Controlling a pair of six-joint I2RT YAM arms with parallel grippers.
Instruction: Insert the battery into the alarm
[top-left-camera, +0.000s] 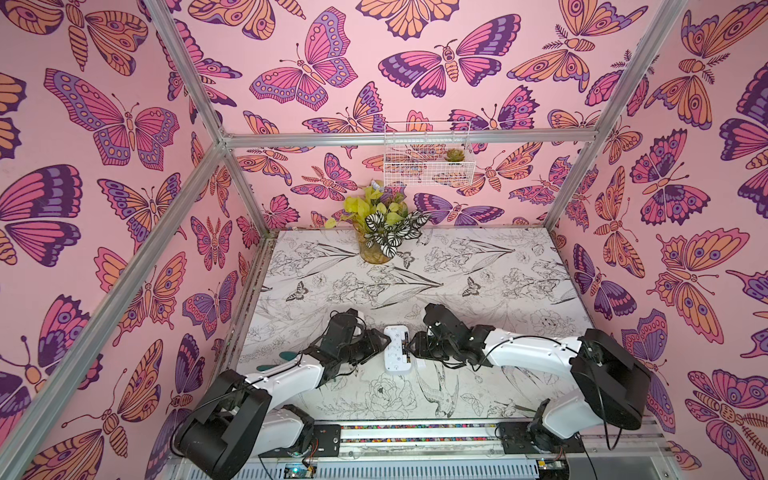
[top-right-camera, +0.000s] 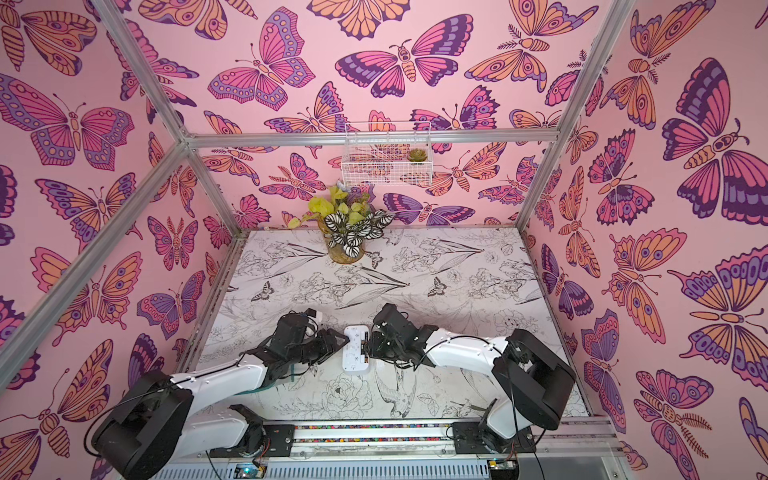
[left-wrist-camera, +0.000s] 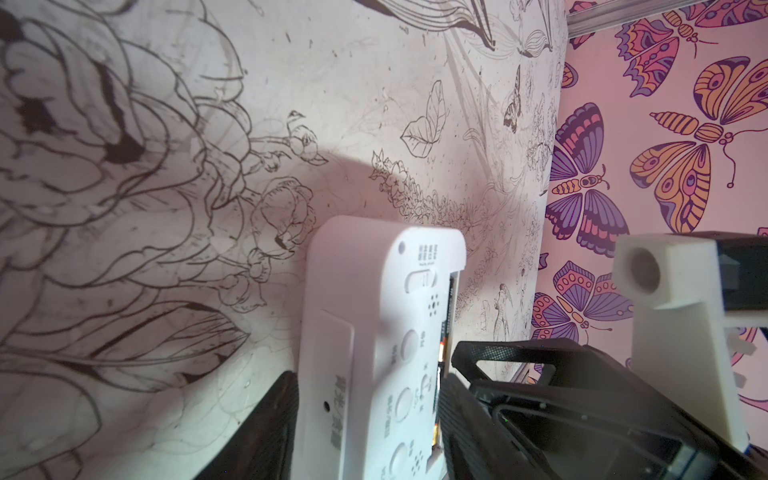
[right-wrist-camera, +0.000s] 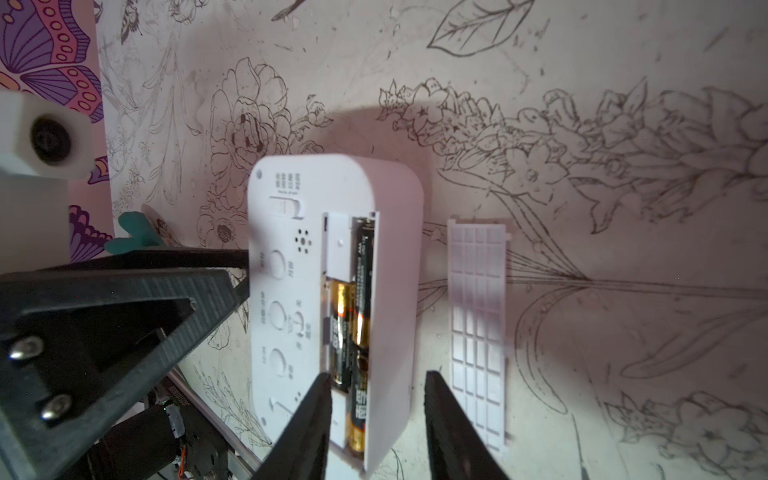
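The white alarm (top-left-camera: 394, 349) stands between both grippers, its battery compartment (right-wrist-camera: 348, 336) uncovered, with batteries (right-wrist-camera: 360, 304) sitting in it. My left gripper is at the alarm's left side, fingers part open around its near end; whether they touch is unclear. My right gripper is at the compartment side, fingers apart over the alarm's right edge, no object visibly gripped. The white slotted cover (right-wrist-camera: 476, 328) lies on the table beside the alarm.
A potted plant (top-left-camera: 376, 240) stands at the back of the table. A teal object (right-wrist-camera: 136, 232) lies left of the alarm. The back and sides of the table are mostly clear.
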